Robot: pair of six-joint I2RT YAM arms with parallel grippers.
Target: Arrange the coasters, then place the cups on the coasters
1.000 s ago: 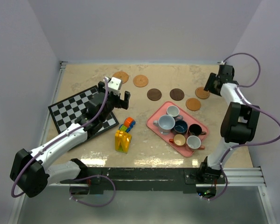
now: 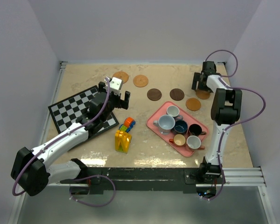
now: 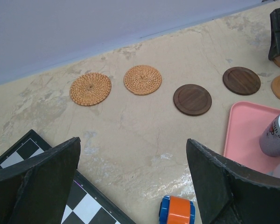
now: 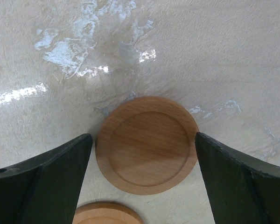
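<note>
My right gripper (image 2: 200, 81) hangs low over a round wooden coaster (image 4: 147, 147) at the table's back right, open, with that coaster in view between its fingers. Another light coaster (image 2: 193, 104) lies nearer. Two dark coasters (image 2: 177, 94) and two woven ones (image 3: 142, 79) line the back. Several cups, among them a white mug (image 2: 172, 110), a pale larger cup (image 2: 166, 122) and a dark blue one (image 2: 180, 127), stand in a pink tray (image 3: 238, 126). My left gripper (image 2: 114, 98) stands open above the table's left half, with nothing between its fingers.
A checkerboard (image 2: 65, 112) lies at left under my left arm. A small toy car (image 3: 177, 210) and a yellow object (image 2: 123, 140) sit at front centre. The table has the toy car and yellow object between the checkerboard and the tray, and is otherwise bare along much of the back.
Over the last second my right gripper has swung slightly leftward over the back right coaster. The left arm is practically still.
</note>
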